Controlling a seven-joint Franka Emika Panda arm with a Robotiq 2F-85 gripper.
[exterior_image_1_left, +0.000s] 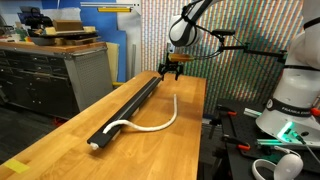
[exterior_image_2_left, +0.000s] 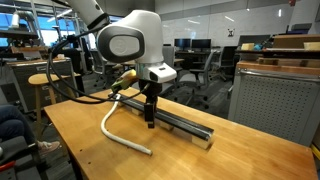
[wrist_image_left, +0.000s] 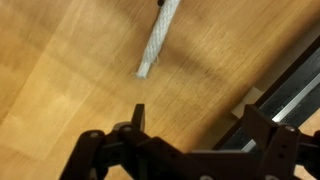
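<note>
A white rope lies in a curve on the wooden table, one end over the near end of a long dark rail. In the wrist view the rope's loose end lies ahead of my gripper, which stands open with nothing between its fingers. Part of the rail shows on the right of that view. Exterior view 2 shows the gripper over the table between the rope and the rail, apart from the rope's loose end.
Bare table lies on the near left side. A grey cabinet stands beyond the table. A wooden stool is at the left in exterior view 2. White cable or hose lies on a dark stand beside the table.
</note>
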